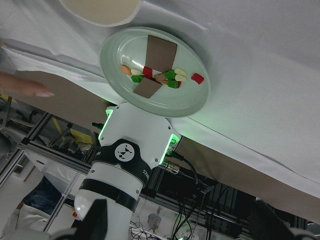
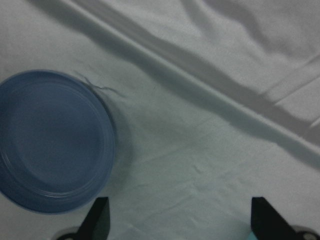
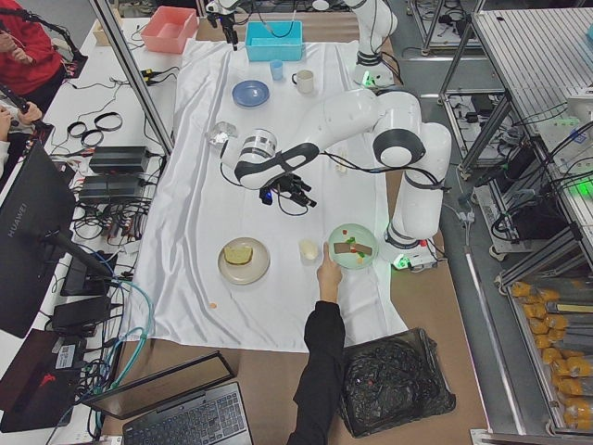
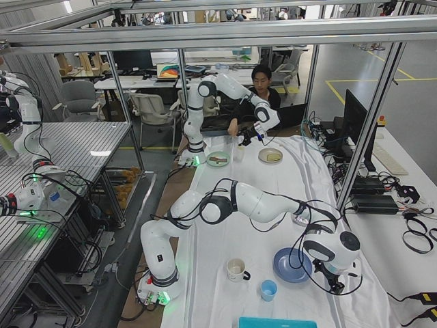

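My left gripper (image 3: 295, 195) hangs over the white cloth, above and left of the green plate (image 3: 352, 233), which holds brown squares and small red, green and cream pieces (image 1: 173, 76). In the left wrist view its fingers stand wide apart with nothing between them. A person's hand (image 3: 329, 273) is at the plate's left edge. A beige plate (image 3: 244, 272) with a yellow item (image 3: 237, 254) lies to the left, and a pale cup (image 3: 308, 250) between the plates. My right gripper (image 4: 333, 280) is open and empty beside the blue plate (image 2: 52, 140).
A white mug (image 4: 235, 270), light blue cup (image 4: 268, 290) and blue bin (image 3: 274, 42) are at the far end. A black bag-lined tray (image 3: 394, 385) lies by the near edge. The cloth's middle is fairly clear.
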